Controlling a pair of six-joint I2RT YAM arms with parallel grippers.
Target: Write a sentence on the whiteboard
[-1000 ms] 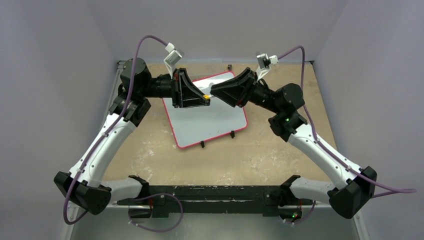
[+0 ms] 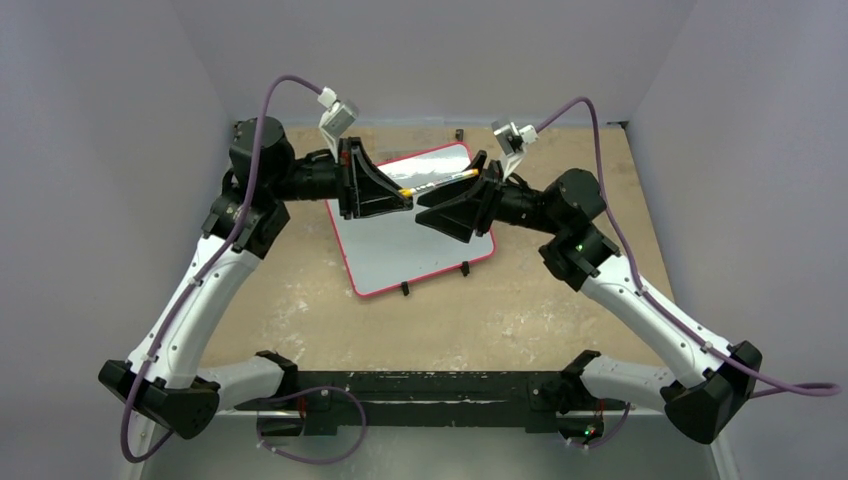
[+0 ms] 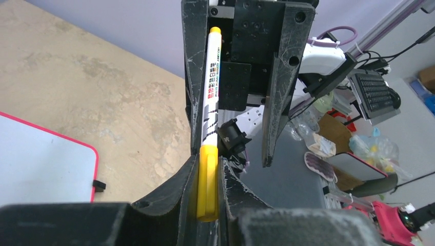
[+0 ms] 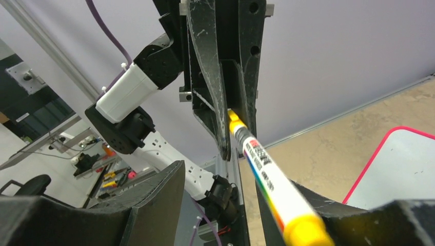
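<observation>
A white marker [image 2: 440, 184] with yellow ends spans the gap between my two grippers above the whiteboard. My left gripper [image 2: 408, 200] is shut on its yellow cap end; in the left wrist view the marker [image 3: 211, 95] points away from those fingertips. My right gripper [image 2: 436, 203] stands open around the other end, its fingers spread to either side. In the right wrist view the marker [image 4: 272, 177] runs between the spread right fingers, close to one of them; whether it touches cannot be told. The red-edged whiteboard [image 2: 400, 250] lies on the table below, its visible surface blank.
Black clips [image 2: 405, 288] sit at the whiteboard's near edge, and a small dark object [image 2: 459, 134] is at the table's back edge. The tan table [image 2: 450, 330] is clear in front of the board. Purple cables run along both arms.
The right gripper's fingers have spread from shut to open, baring more of the marker between them. The left gripper has moved slightly left, still holding the marker.
</observation>
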